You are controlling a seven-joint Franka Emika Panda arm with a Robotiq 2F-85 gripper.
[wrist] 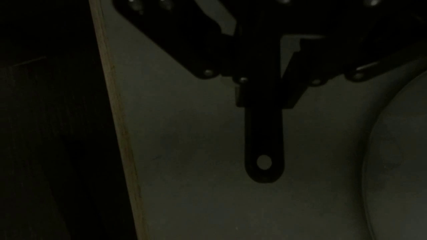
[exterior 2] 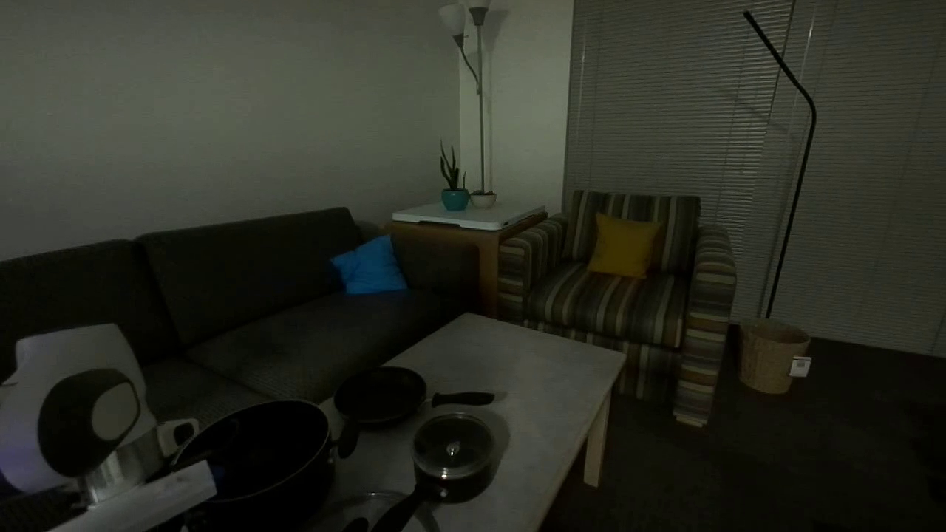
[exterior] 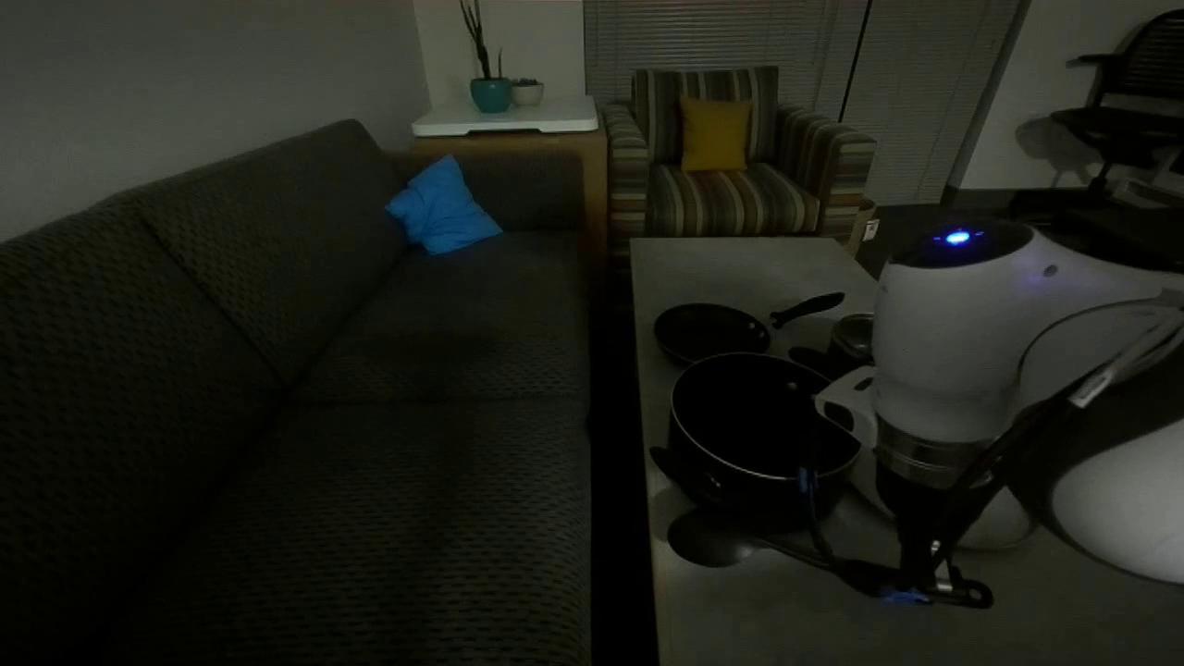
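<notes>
A black spoon (exterior: pixel 716 540) with a round head and a long handle is held by my gripper (exterior: pixel 916 579), which is shut on the handle. In the wrist view, the handle's end (wrist: pixel 264 140), pierced by a round hole, sticks out past the gripper. The spoon's head points left, in front of the large black pot (exterior: pixel 710 455) in exterior view 1. It appears to hang above the table; the exact gap cannot be told. The arm hides the gripper in exterior view 2.
Beyond the pot lie a black frying pan (exterior 2: pixel 381 394) and a small lidded saucepan (exterior 2: pixel 452 461). A round glass-like edge (wrist: pixel 365 172) shows at the wrist view's right. The table's edge (wrist: pixel 120 124) runs along the left, beside the dark sofa (exterior: pixel 444 477).
</notes>
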